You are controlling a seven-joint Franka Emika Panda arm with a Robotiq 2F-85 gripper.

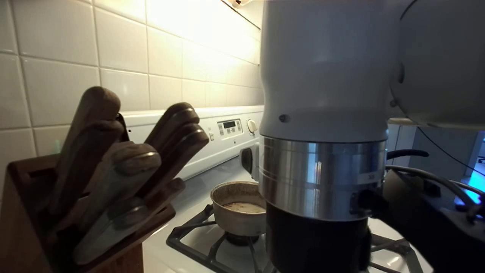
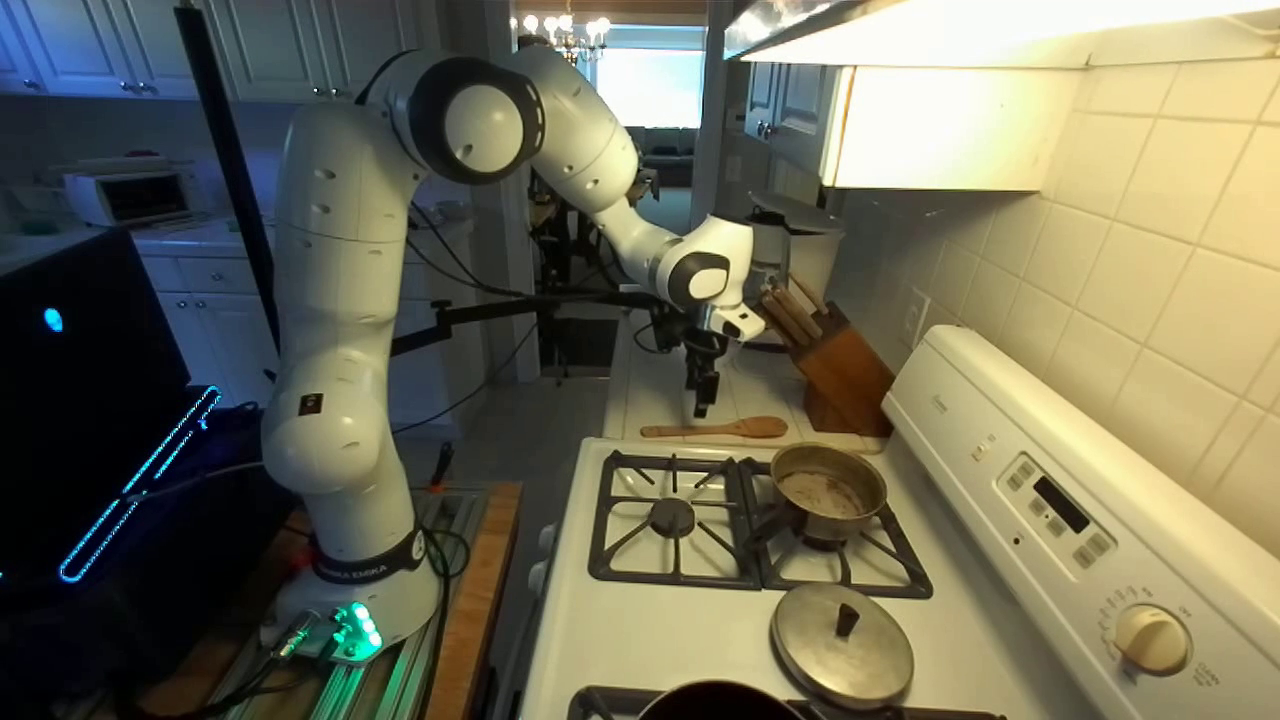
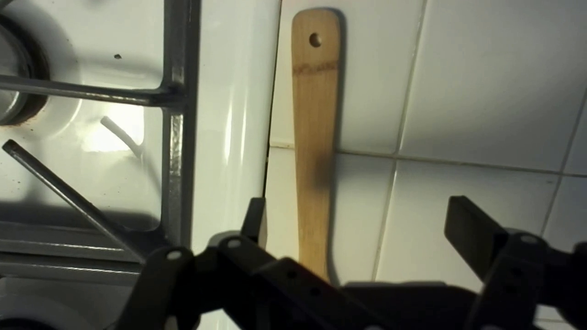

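Observation:
A wooden spoon point(image 2: 734, 427) lies on the white tiled counter, just past the stove's edge. Up close in the wrist view, its flat handle point(image 3: 316, 121) with a hole at the end runs between my fingers, nearer the left one. My gripper is open above the handle, with nothing held; the fingertips point(image 3: 462, 222) stand wide apart. From the side, the gripper point(image 2: 703, 406) points down over the spoon. The first exterior view shows only the lower arm, with the fingers out of frame. The spoon's bowl is hidden behind my gripper in the wrist view.
A knife block point(image 2: 843, 372) stands close beside the spoon's bowl end. A pot point(image 2: 828, 492) sits on a rear burner, and a lid point(image 2: 842, 644) lies on the stove. The burner grate point(image 3: 179, 137) is left of the handle; tiles to the right are clear.

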